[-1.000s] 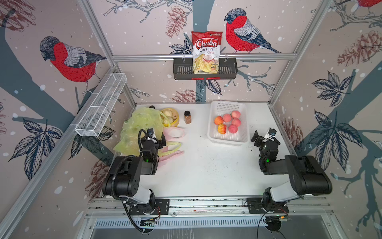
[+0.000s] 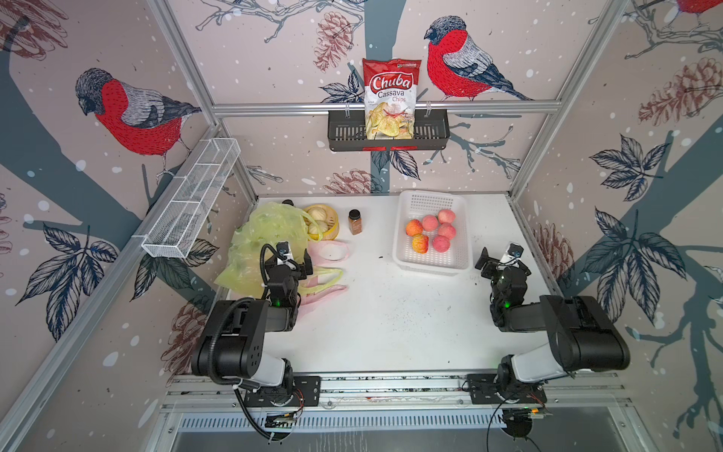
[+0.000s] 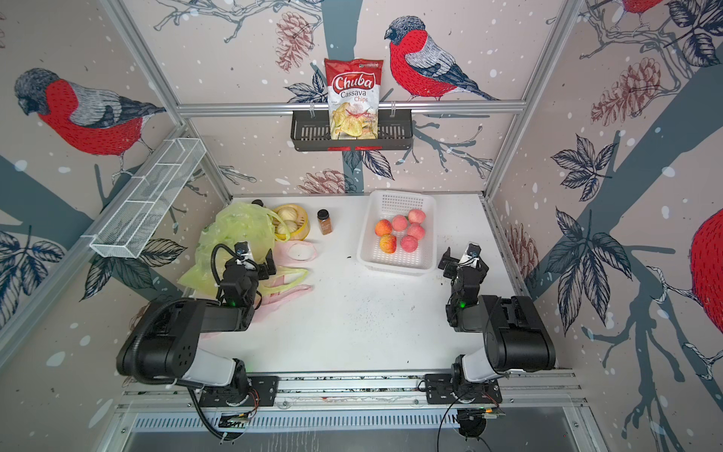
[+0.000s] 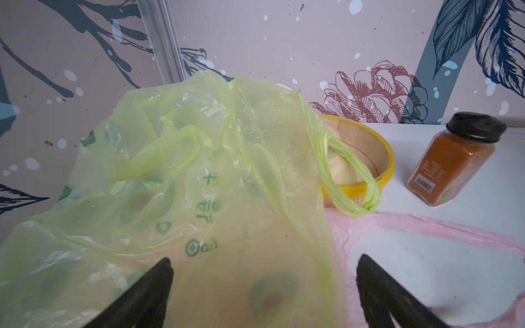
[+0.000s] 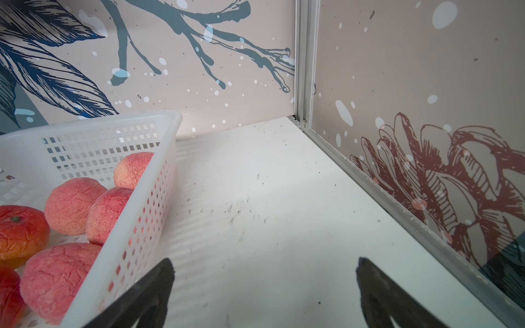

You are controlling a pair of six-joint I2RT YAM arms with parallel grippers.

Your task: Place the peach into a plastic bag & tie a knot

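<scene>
Yellow-green plastic bags (image 2: 256,241) and pink ones (image 2: 327,251) lie crumpled at the table's left, under and around my left gripper (image 2: 287,260), which is open. In the left wrist view the yellow-green bag fills much of the space ahead of its blurred fingers. Several pink peaches (image 2: 439,242) and red-yellow fruit (image 2: 418,244) sit in a white perforated basket (image 2: 432,263) at the back right. My right gripper (image 3: 463,260) stands open just right of the basket's front corner, with nothing between its fingers.
A yellow round steamer (image 3: 299,226) and a spice jar (image 3: 324,222) stand at the back left. A shelf with chips (image 2: 388,94) hangs on the back wall, a wire rack (image 2: 188,203) on the left wall. The table's middle front is clear.
</scene>
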